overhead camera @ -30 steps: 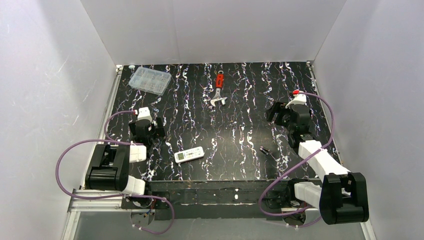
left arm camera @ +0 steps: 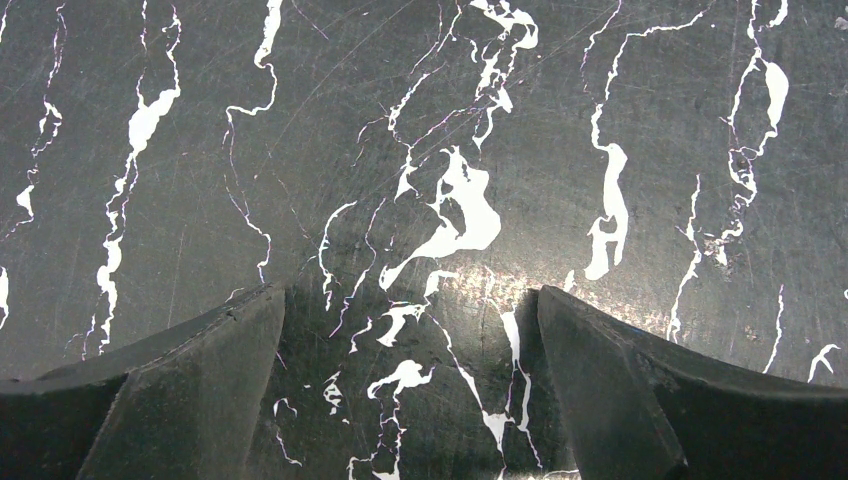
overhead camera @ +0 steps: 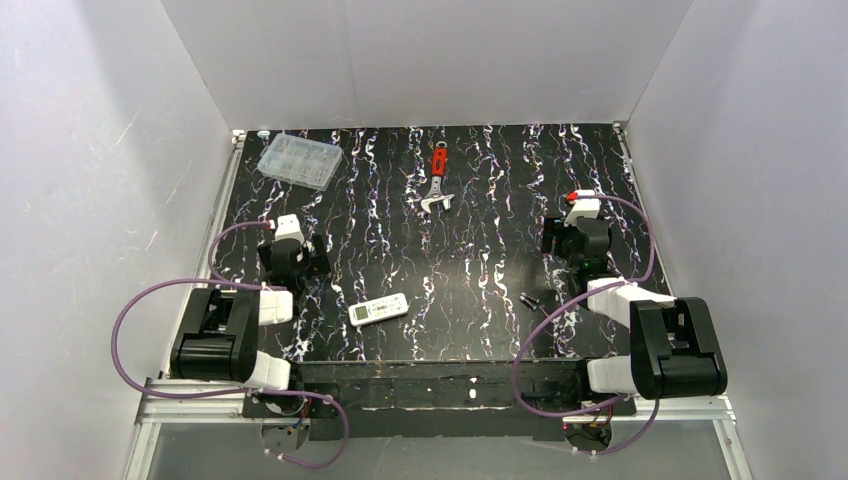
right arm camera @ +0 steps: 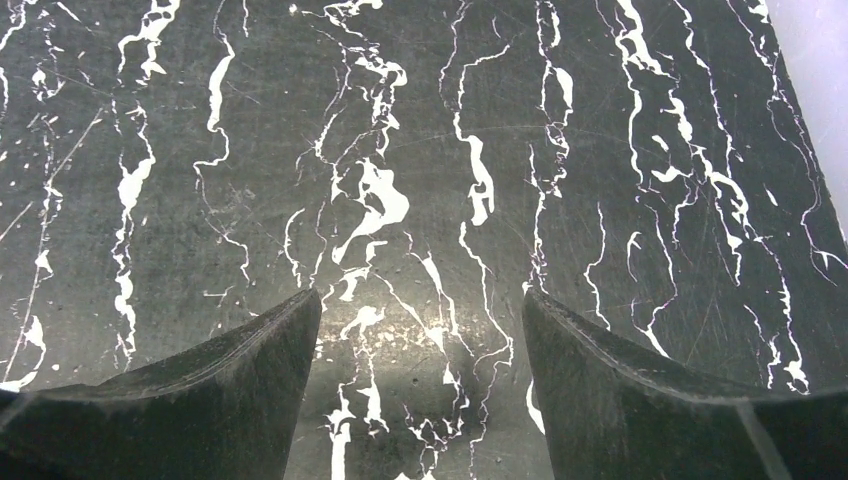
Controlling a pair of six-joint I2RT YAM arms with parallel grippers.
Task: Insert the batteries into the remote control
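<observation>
A white remote control (overhead camera: 378,309) lies on the black marbled table left of centre near the front edge. A small group of batteries (overhead camera: 530,302) lies to its right, in front of my right gripper (overhead camera: 556,236). My right gripper is over bare table; in the right wrist view its fingers stand apart with nothing between them. My left gripper (overhead camera: 293,258) is low over the table at the left, open and empty in the left wrist view. Neither wrist view shows the remote or batteries.
A clear plastic organiser box (overhead camera: 300,161) sits at the back left. An adjustable wrench (overhead camera: 437,175) with a red handle lies at back centre. The middle of the table (overhead camera: 460,260) is free. White walls close in the sides and back.
My right arm has drawn its elbow up and in, and the gripper has shifted slightly about its place on the right. My left arm and the objects have not moved.
</observation>
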